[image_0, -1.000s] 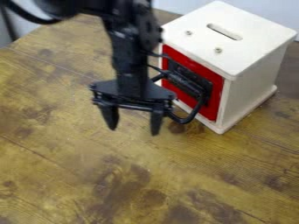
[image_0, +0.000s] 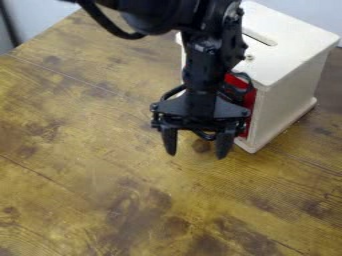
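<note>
My black gripper (image_0: 197, 141) is open, its two fingers pointing down over the wooden tabletop just in front of a cream wooden box (image_0: 282, 63). Nothing shows between the fingers. A red panel (image_0: 246, 99) on the box's front is mostly hidden behind my arm and gripper. The slot on the box's top is partly covered by the arm.
The wooden table (image_0: 80, 180) is clear to the left and in the foreground. A pale wall stands behind the box at the upper right, and the box occupies the back right of the table.
My arm and gripper have moved right, closer to the box, so they now cover more of its red front. The gripper is still open.
</note>
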